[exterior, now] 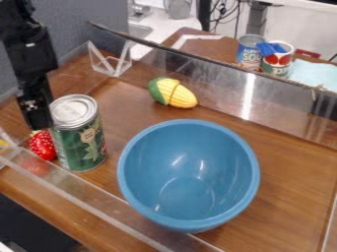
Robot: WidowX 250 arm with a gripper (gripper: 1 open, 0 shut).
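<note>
My black gripper (34,110) is at the left edge, open, its tip just left of and beside the top of a green can (78,138). A red strawberry (42,146) lies behind the can's left side, below the gripper. A yellow corn toy (172,94) with green husk lies at the back middle. A blue bowl (188,172) sits at the front right.
Clear low walls edge the wooden tray (283,167). A clear plastic triangular stand is at the back left. Beyond the back wall are cans (249,54) and a light blue cloth. The middle floor between can and corn is clear.
</note>
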